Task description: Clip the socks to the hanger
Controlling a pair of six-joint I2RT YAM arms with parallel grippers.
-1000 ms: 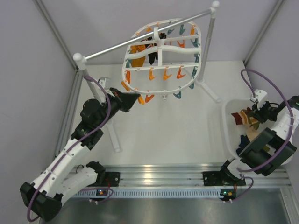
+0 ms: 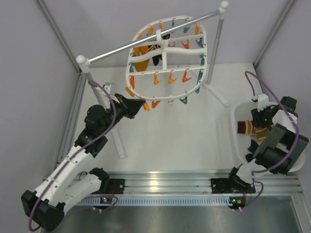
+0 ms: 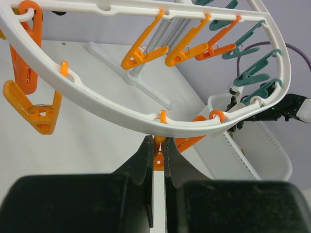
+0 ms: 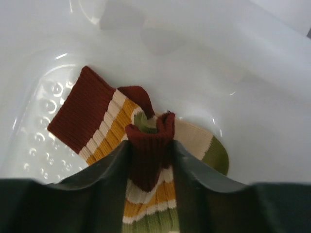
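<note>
The white oval hanger [image 2: 167,97] hangs from a rail, with orange and teal clips round it. My left gripper is shut on an orange clip [image 3: 163,116] at its lower rim. An orange-yellow sock [image 2: 142,66] hangs at the hanger's far left side. Down in the bin, my right gripper [image 2: 257,121] is at a striped sock [image 2: 242,127] in dark red, cream, mustard and green. In the right wrist view, the sock's bunched dark red fabric [image 4: 148,155] rises between the blurred fingers; how firmly they press it cannot be told.
The white bin [image 2: 235,141] at the right also holds dark fabric [image 2: 251,147] nearer its front. White stand legs [image 2: 216,94] flank the hanger. Between the stand and the bin, the table [image 2: 184,141] is clear.
My right gripper has moved left within the bin and sits over the striped sock, which has shifted slightly left. The left arm holds nearly still; the hanger has swayed a little.
</note>
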